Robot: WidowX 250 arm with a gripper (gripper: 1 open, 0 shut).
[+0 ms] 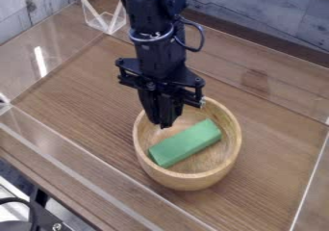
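Observation:
A dark blue robot gripper (162,112) hangs from the top centre over the back rim of a round wooden bowl (221,169). Its narrow tip points down into the bowl. Inside the bowl lies a green rectangular block (186,142), just below and right of the gripper tip, apparently apart from it. Whether the fingers are open or shut is hard to tell.
The wooden table (71,110) is clear to the left and right of the bowl. Part of a dark object (19,216) shows at the bottom left edge, and a clear plastic-like piece at the far left.

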